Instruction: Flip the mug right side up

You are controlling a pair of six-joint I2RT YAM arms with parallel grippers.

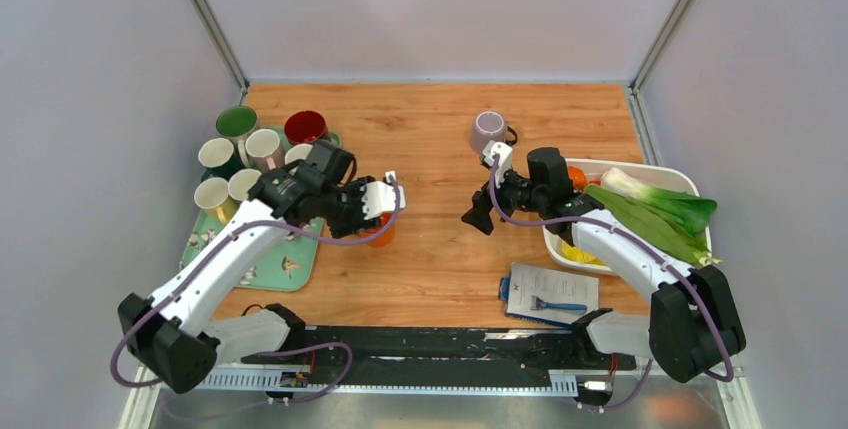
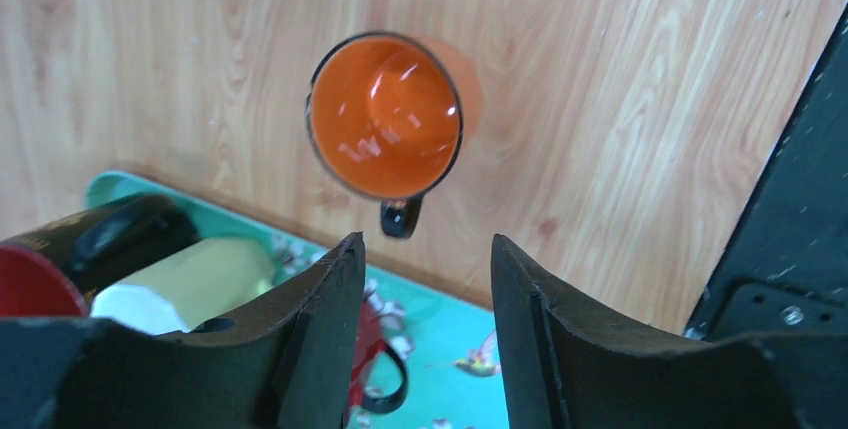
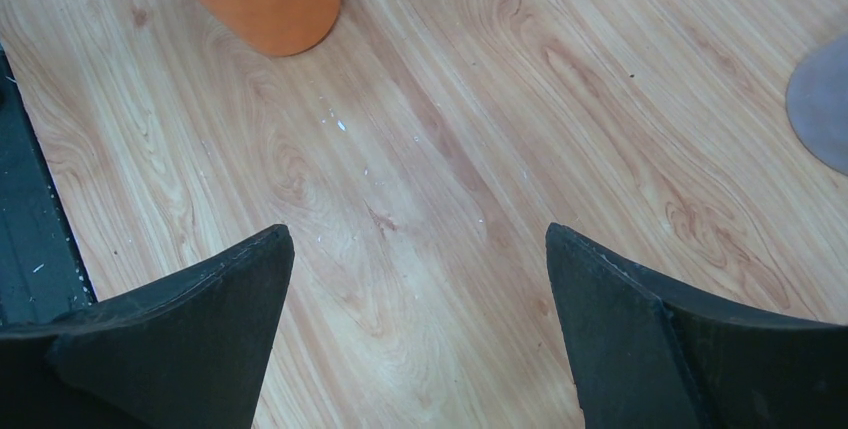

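Note:
The orange mug (image 2: 385, 114) stands upright on the wooden table, its dark-rimmed mouth facing up and its dark handle (image 2: 400, 217) pointing toward the tray. In the top view the left arm partly covers this orange mug (image 1: 380, 232). My left gripper is open above the tray's edge, on the handle side of the mug, with nothing held. Out over bare table to the mug's right, my right gripper (image 1: 477, 219) is open and empty. The right wrist view shows the orange mug (image 3: 285, 4) beyond its fingers, well apart from them.
A green tray (image 1: 275, 271) crowded with several mugs lies on the left. At the back stands a lilac mug (image 1: 488, 131). To the right are a white bin (image 1: 678, 181) of vegetables and a clipboard (image 1: 540, 284) bearing a blue fork-like tool. Mid-table is clear.

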